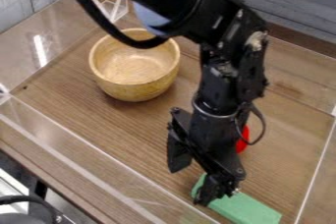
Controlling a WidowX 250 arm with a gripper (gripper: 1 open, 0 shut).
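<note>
The black gripper [199, 174] hangs low at the front right of the wooden table, open, with its fingers down by the left end of a green rectangular object [246, 207]. Whether it touches that object I cannot tell. A red object [243, 141] shows partly from behind the gripper's housing on the right. A yellow wooden bowl [133, 74] sits at the back left of the table.
Clear wood [92, 125] lies left of the gripper and to its right. A pale wall runs along the back left, and transparent edges border the table at the front left and right. Cables hang at the lower left.
</note>
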